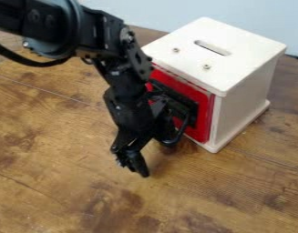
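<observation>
A white wooden box [242, 100] with a slot and screws on top stands at the right, its left-facing side fitted with a red panel [203, 126] around a black inset. My black gripper [135, 162] points down at the floor just left of the box's front, its body partly covering the panel. I cannot tell whether its fingers are open or shut.
The wooden surface [60, 164] is clear to the left and in front of the box. A pale wall runs along the back.
</observation>
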